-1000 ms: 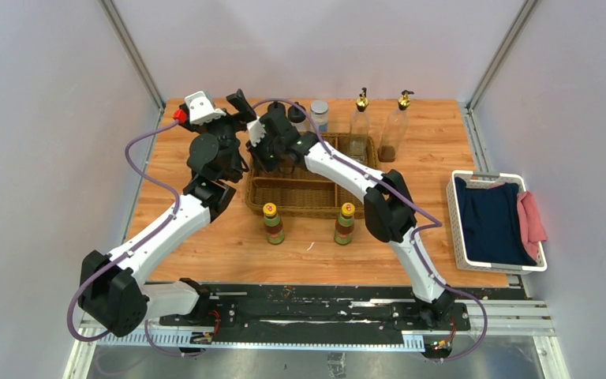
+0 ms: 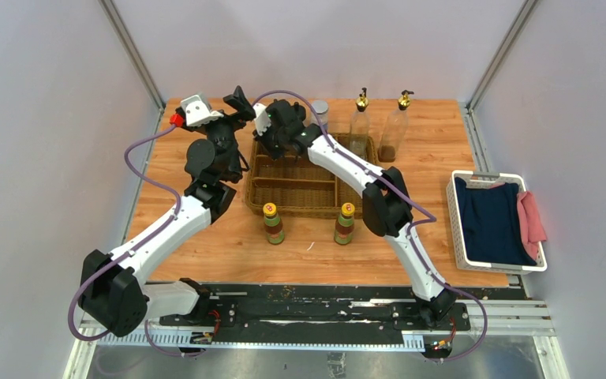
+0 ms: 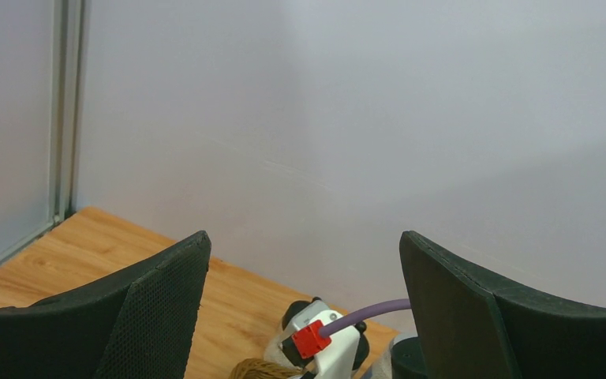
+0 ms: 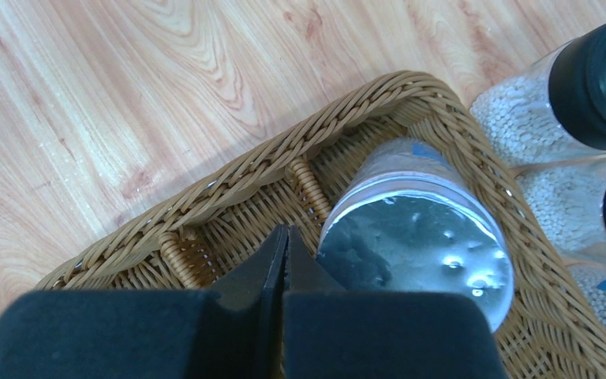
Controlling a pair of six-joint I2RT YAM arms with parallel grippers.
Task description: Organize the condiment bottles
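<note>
A wicker basket with compartments (image 2: 292, 207) stands mid-table. In the right wrist view, my right gripper is shut, nothing visible between its fingers, over the basket beside a jar with a metallic-looking top (image 4: 414, 245) in an end compartment. Black-capped jars (image 4: 592, 87) stand along the outside of the rim. My left gripper is open and raised at the basket's left. Two yellow-capped bottles (image 2: 274, 229) (image 2: 345, 230) stand before the basket; two pump bottles (image 2: 360, 126) (image 2: 394, 134) stand at its back right, the left one possibly inside.
A white laundry basket (image 2: 495, 264) with cloths is at the table's right. Bare table (image 2: 189, 260) lies at the front left. Walls enclose the sides and back, and my two arms are close together.
My right gripper has shifted toward the back and a little to the right. The left gripper has moved slightly; the bottles in front are unchanged.
</note>
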